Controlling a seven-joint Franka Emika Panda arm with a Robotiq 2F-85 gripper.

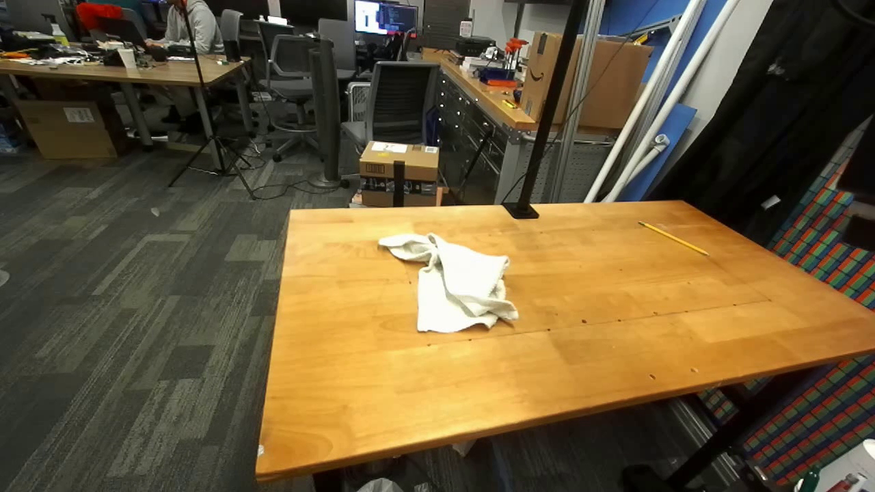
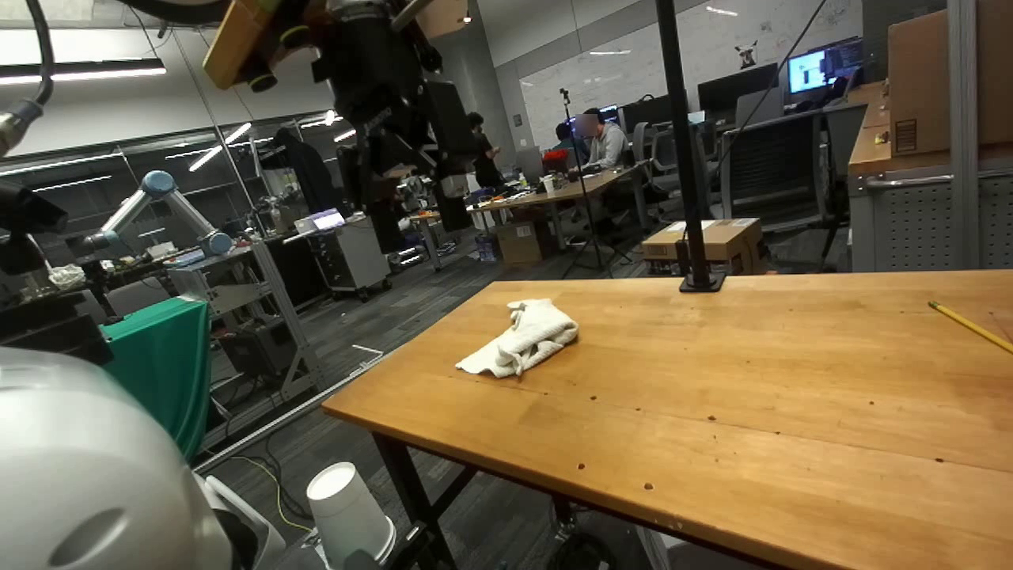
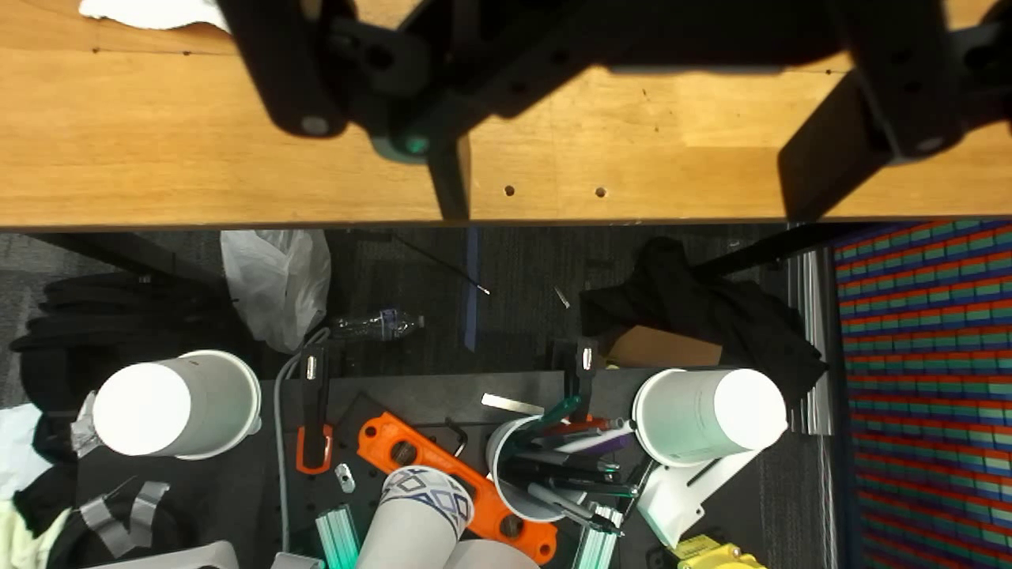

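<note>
A crumpled white cloth (image 1: 463, 283) lies on the left half of the wooden table (image 1: 353, 393); a corner of this cloth (image 3: 156, 11) shows at the top left of the wrist view. Toward the table's far right is a yellow pencil (image 1: 672, 238). My gripper stands open, its two fingers wide apart and nothing between them. In the second exterior view the gripper (image 2: 423, 228) hangs high in the air, well clear of the cloth and the tabletop. Only part of it appears in the first exterior view, at the right edge.
A black post (image 1: 522, 209) rises from the table's back edge. Below the front edge, the wrist view shows a dark shelf with upturned white cups (image 3: 707, 417), a pen cup (image 3: 526, 474) and an orange tool (image 3: 455, 484). Most of the tabletop is bare.
</note>
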